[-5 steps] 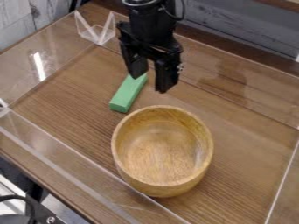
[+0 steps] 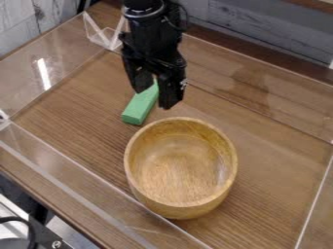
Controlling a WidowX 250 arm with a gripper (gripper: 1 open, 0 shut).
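Note:
My gripper [image 2: 156, 86] is black and points down, open, just above the upper right end of a green oblong block [image 2: 138, 110] lying on the wooden table. Below and to the right of the block sits an empty wooden bowl [image 2: 180, 187].
The table [image 2: 267, 107] is clear on the right and at the left. A clear plastic object stands at the back left, partly behind the arm. Dark cable shows at the lower left corner.
My gripper has shifted left, toward the green block. The block and bowl have not moved.

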